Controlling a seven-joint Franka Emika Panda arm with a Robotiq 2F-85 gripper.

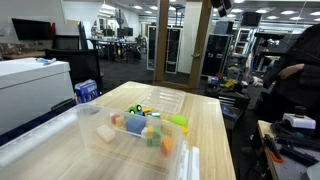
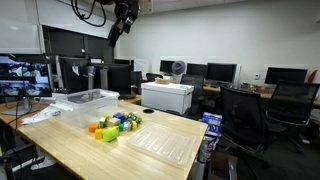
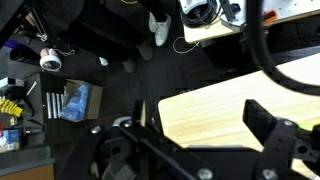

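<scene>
High above the wooden table, my gripper point(image 2: 115, 37) hangs well clear of everything on it. In the wrist view the gripper is open, its dark fingers spread apart with nothing visible between them. Colourful blocks point(image 2: 113, 127) lie loose on the table, green, yellow, orange and blue among them. To their left in exterior view 2 stands a clear plastic bin point(image 2: 85, 103); exterior view 1 shows this bin point(image 1: 85, 145) up close, with blocks seen through its walls. A flat clear tray or lid point(image 2: 165, 146) lies on the other side of the blocks.
The wooden table point(image 2: 90, 165) has bare room along its edge. A white cabinet point(image 2: 166, 97) and a blue box point(image 2: 210, 133) stand beyond it. In the wrist view a black cable loop point(image 3: 262, 45) crosses the upper right, and a person's shoes point(image 3: 160, 28) show on the floor.
</scene>
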